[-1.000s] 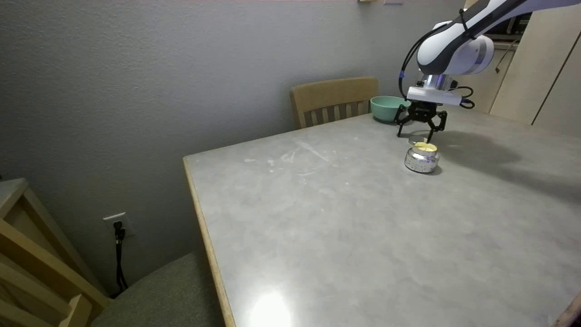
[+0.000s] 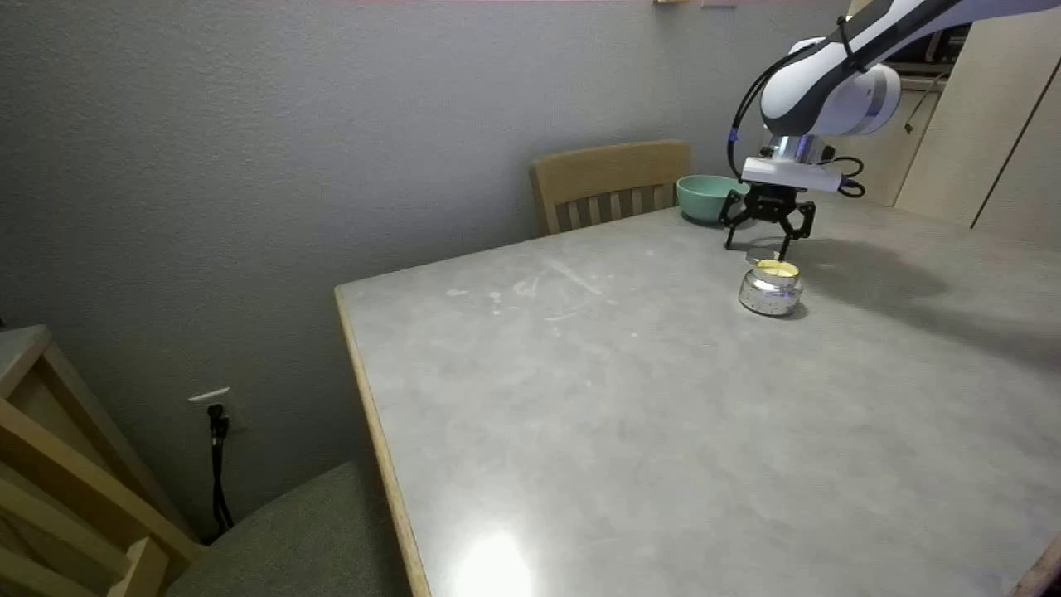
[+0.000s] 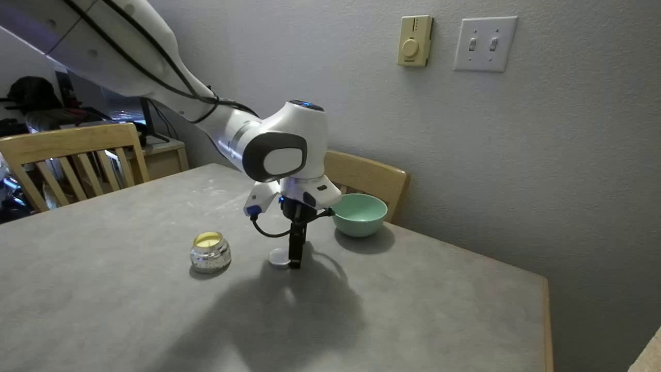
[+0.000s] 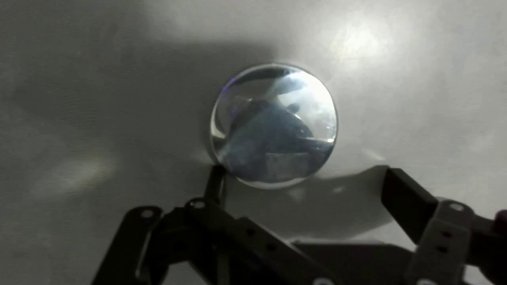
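A round, shiny silver lid (image 4: 274, 126) lies flat on the table, mirroring the arm above it. My gripper stands open just above the tabletop, its fingers wide apart and nothing held. In the wrist view the left fingertip (image 4: 217, 175) appears at the lid's lower left edge; whether it touches cannot be told. The right finger (image 4: 406, 202) is well clear of the disc. Exterior view 2 shows the lid (image 3: 279, 257) right beside the gripper (image 3: 295, 265). A silver candle jar (image 3: 210, 254) with yellow wax stands upright nearby, uncovered.
A green bowl (image 3: 359, 215) sits near the table edge behind the gripper, a wooden chair (image 3: 365, 176) just beyond it. In exterior view 1 the jar (image 2: 771, 290) is close to the gripper, and most of the grey table (image 2: 646, 428) is bare.
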